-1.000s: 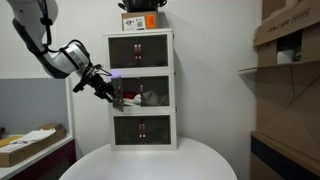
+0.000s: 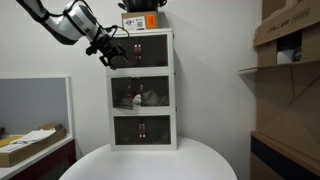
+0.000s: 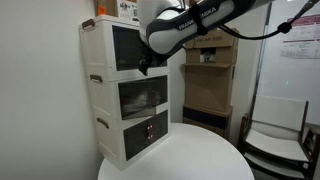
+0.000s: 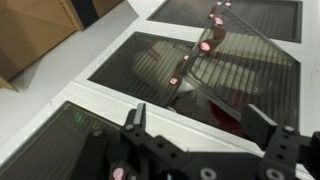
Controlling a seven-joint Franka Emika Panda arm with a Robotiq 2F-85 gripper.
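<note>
A white cabinet (image 2: 172, 110) with three tiers of dark double doors stands on the round white table. Its middle-tier left door (image 2: 121, 93) appears to stand ajar, with pale items (image 2: 150, 98) showing in that tier. My gripper (image 2: 110, 62) hangs in front of the top tier's left side, above the middle door. In the wrist view, the gripper is open, its two dark fingers far apart and nothing between them. Beyond them lie the cabinet's dark door panels with small round reddish handles (image 4: 206, 46). The arm hides part of the top tier in the second exterior view.
A box (image 2: 140, 21) and a dark object (image 2: 141, 5) sit on top of the cabinet. Cardboard boxes (image 2: 285, 95) stand at the right; an open carton (image 2: 28, 147) rests on a side table at the left. The round table's front (image 2: 150, 165) is clear.
My gripper has risen from beside the middle tier's left door to the height of the top tier. That door seems to show less of its outward swing than before.
</note>
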